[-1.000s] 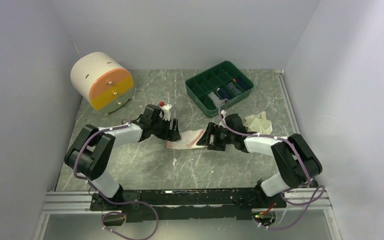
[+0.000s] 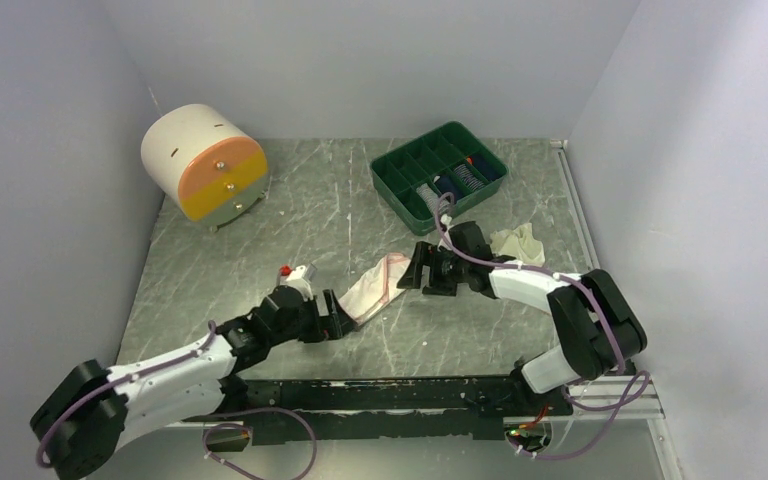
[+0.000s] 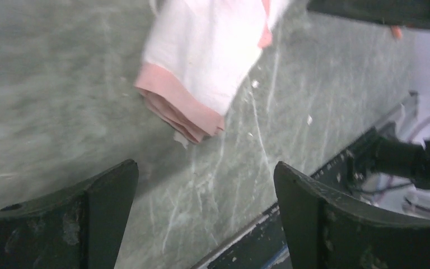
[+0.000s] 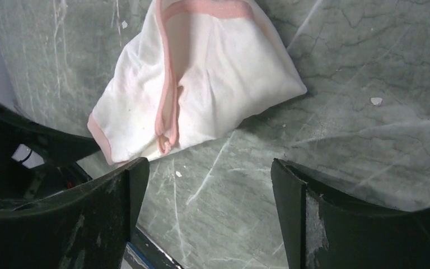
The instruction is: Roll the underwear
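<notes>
A white underwear piece with pink trim lies loosely folded on the grey marble table, set diagonally between my grippers. My left gripper is open by its lower-left end; in the left wrist view that pink-edged end lies beyond the empty fingers. My right gripper is open at its upper-right end, and in the right wrist view the cloth lies just past the empty fingertips.
A green divided box with folded items stands at the back. A cream drum-shaped drawer unit is at the back left. A pale cloth lies at the right. The front table is mostly clear.
My left gripper has moved toward the front of the table. The underwear now lies more diagonally, its left end further forward. The right gripper has moved only slightly.
</notes>
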